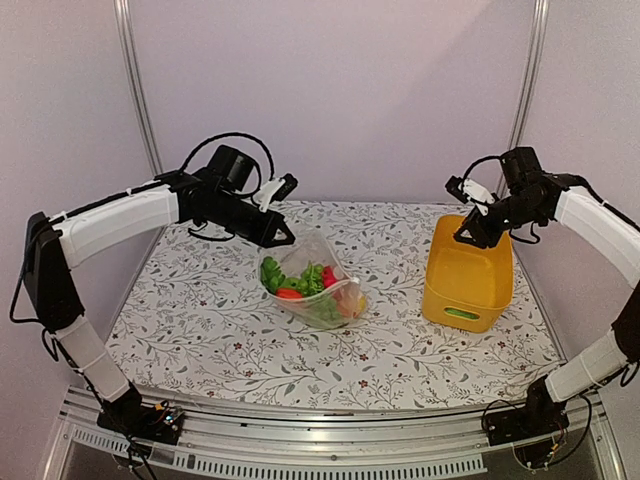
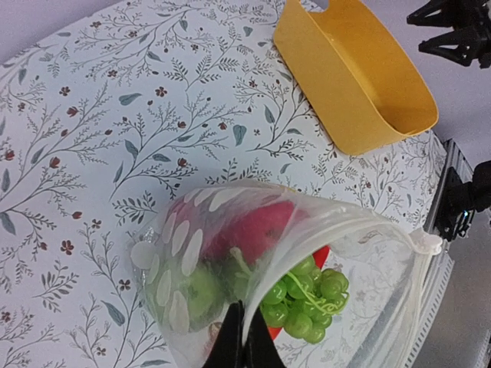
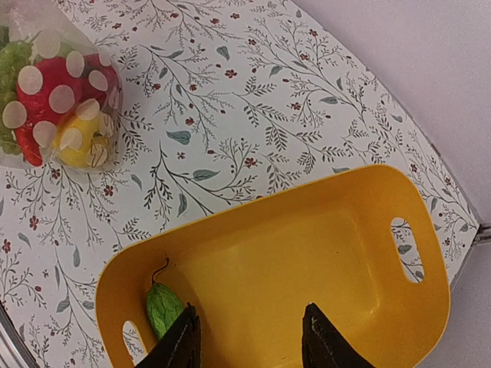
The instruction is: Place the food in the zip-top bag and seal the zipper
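Note:
The clear zip top bag (image 1: 330, 312) sits on the table with its mouth gaping, holding green, red and yellow food. Green grapes (image 2: 307, 307) show through the opening in the left wrist view. My left gripper is shut on the bag's rim. Over the yellow bin (image 1: 468, 275) hangs my right gripper, its fingers apart with nothing between them. A dark green vegetable (image 3: 163, 309) with a thin stem lies inside the bin at its near-left end in the right wrist view, left of that gripper.
Floral cloth covers the table (image 1: 220, 350), clear between bag and bin and along the front. Walls close in the back and both sides. The bin has handle slots in its ends.

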